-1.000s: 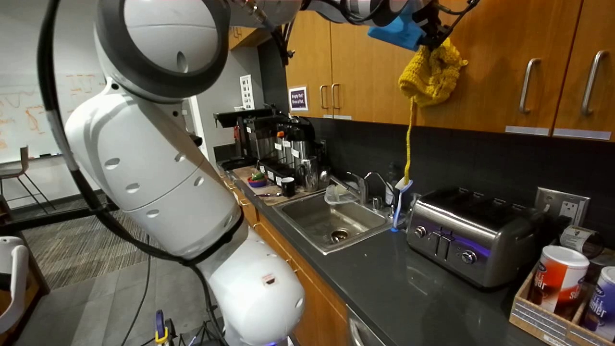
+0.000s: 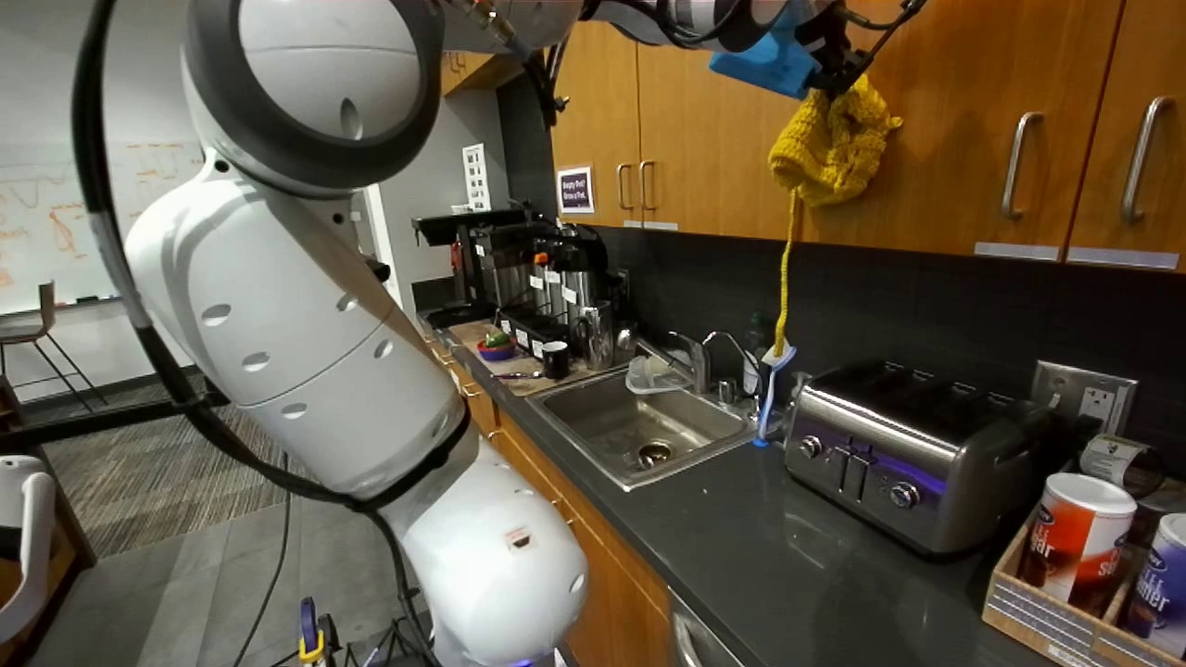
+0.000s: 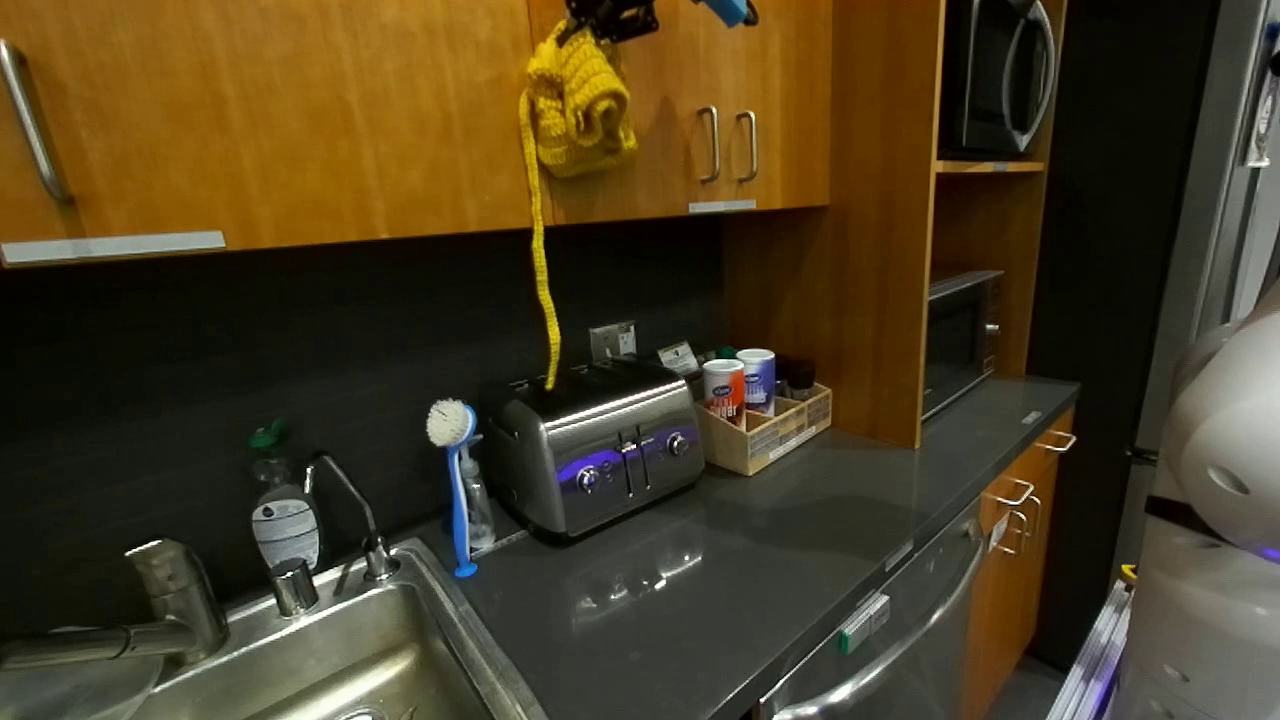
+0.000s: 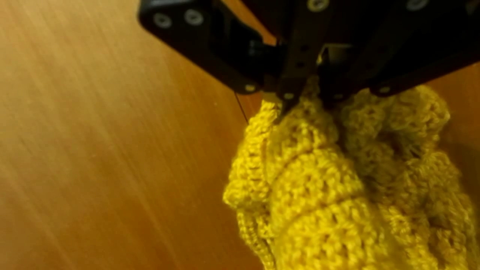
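A yellow knitted cloth (image 2: 831, 144) hangs bunched from my gripper (image 2: 828, 89), in front of the wooden upper cabinets. Its long thin strap (image 3: 540, 270) dangles straight down towards the toaster's height. In the wrist view the gripper is shut on the top of the yellow knitted cloth (image 4: 319, 193), whose folds spread out below the fingers. The fingertips themselves are partly buried in the knit.
Below, on the dark counter (image 3: 768, 540), stand a steel toaster (image 3: 618, 450), a blue-handled dish brush (image 3: 458, 486) and a wooden box of canisters (image 3: 774, 432). The sink (image 2: 645, 428) lies left of the toaster in exterior view 1. Cabinet handles (image 2: 1020, 165) stick out near the cloth.
The cloth's dangling strap has swung very slightly to the left in exterior view 1. The arm and gripper look unmoved.
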